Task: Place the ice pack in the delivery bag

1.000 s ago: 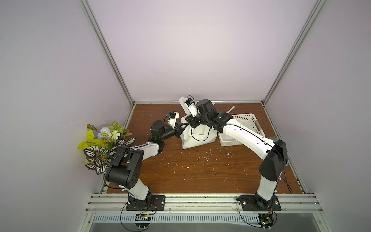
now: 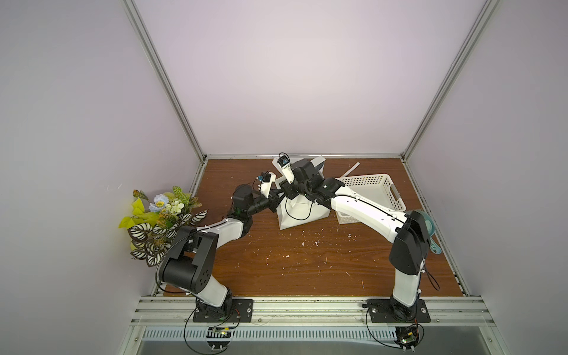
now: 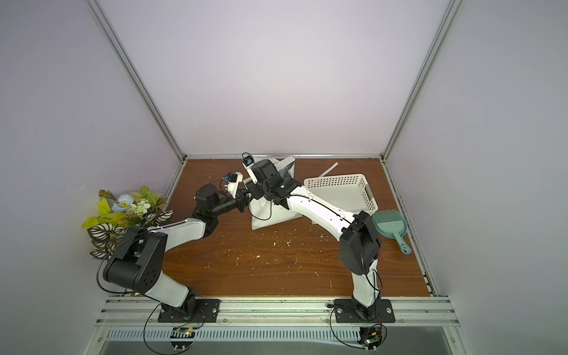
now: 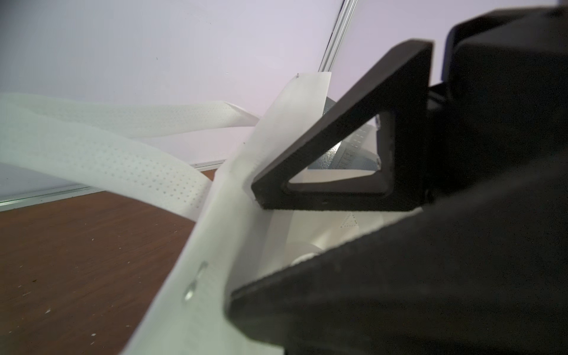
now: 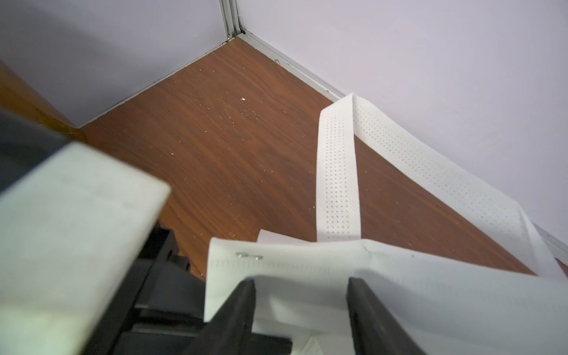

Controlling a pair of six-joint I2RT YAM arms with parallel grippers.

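The white delivery bag (image 2: 295, 216) stands at the middle back, its handles (image 5: 337, 177) loose above the table. My left gripper is at the bag's side rim (image 4: 195, 278), fingers apart around its upper part; whether they touch it is unclear. My right gripper is over the bag top, fingertips apart at the white flap (image 5: 461, 301). Silver lining (image 4: 328, 153) shows inside the bag. I cannot make out the ice pack.
A white basket (image 3: 331, 195) sits right of the bag, with a teal dustpan (image 3: 390, 224) beyond it. Flowers (image 2: 159, 219) stand at the left. The front middle of the table is clear.
My right arm has shifted left and slightly down over the bag. My left gripper has moved very slightly. The bag's top looks pushed down a little.
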